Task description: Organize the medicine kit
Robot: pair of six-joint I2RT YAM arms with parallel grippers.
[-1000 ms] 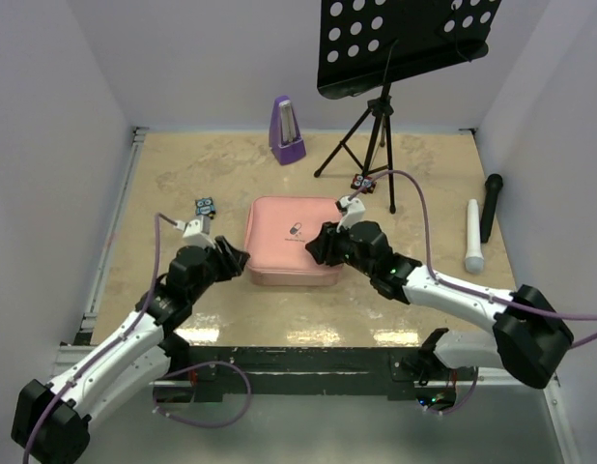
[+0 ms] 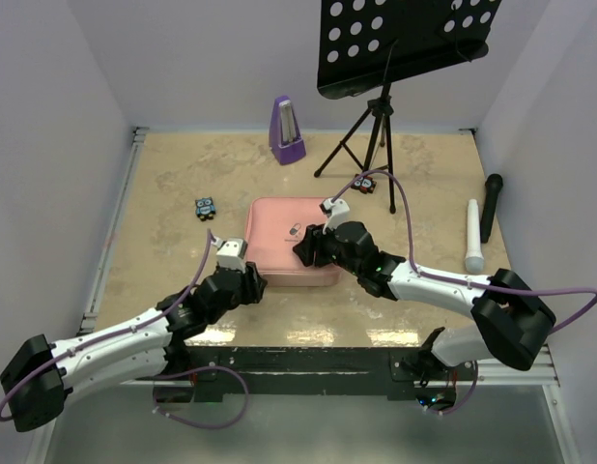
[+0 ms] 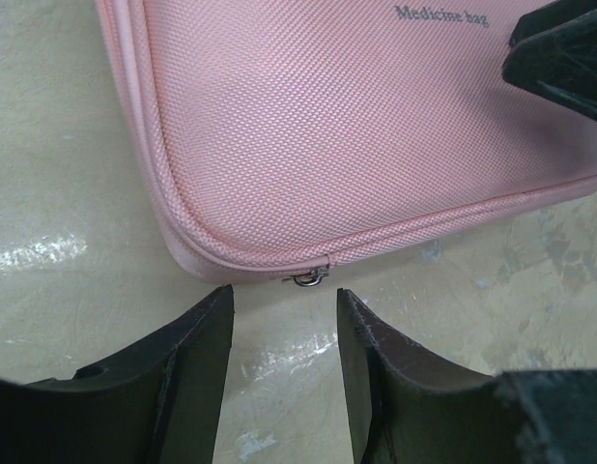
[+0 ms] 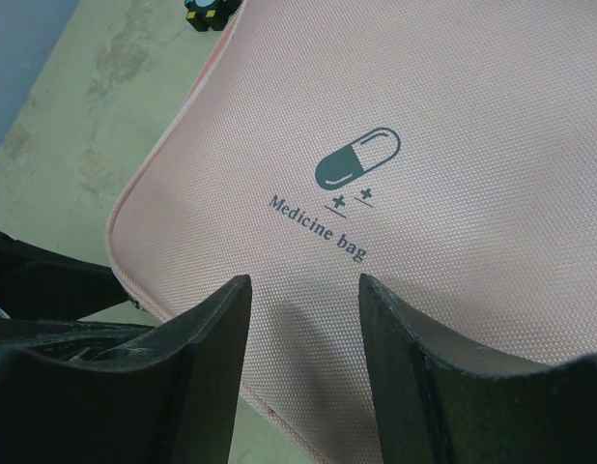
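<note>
A pink fabric medicine bag (image 2: 279,217) with a pill logo (image 4: 357,159) lies closed on the table. A small metal zipper pull (image 3: 308,279) hangs at its front edge in the left wrist view. My left gripper (image 2: 248,282) is at the bag's near left corner, fingers parted just short of the pull, nothing between them. My right gripper (image 2: 309,249) is open over the bag's top, near the "Medicine bag" lettering, with nothing visible held.
A purple metronome (image 2: 287,140) and black music stand (image 2: 390,48) stand at the back. Small blue-black blocks (image 2: 205,208) lie left and behind. A white cylinder (image 2: 473,234) and black microphone (image 2: 489,208) lie at right. The left table area is otherwise clear.
My left gripper has moved down and right to the bag's front edge. My right gripper has shifted left across the bag's top.
</note>
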